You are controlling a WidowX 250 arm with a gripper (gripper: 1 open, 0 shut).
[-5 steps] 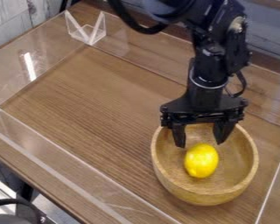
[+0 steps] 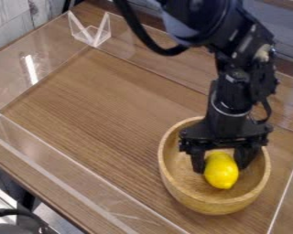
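Observation:
A yellow lemon-like object (image 2: 222, 172) lies in a round wooden bowl (image 2: 186, 187) at the lower right of the camera view. My black gripper (image 2: 229, 148) reaches down into the bowl from above, its open fingers around the upper part of the yellow object. Whether they touch it is unclear.
A clear plastic holder (image 2: 88, 27) stands at the top left. The wooden table is bare across the left and middle. A dark cable runs near the bottom left edge.
My gripper has moved down into the bowl, lower over the yellow object. The yellow object has shifted a little to the right in the bowl, and the bowl looks about where it was.

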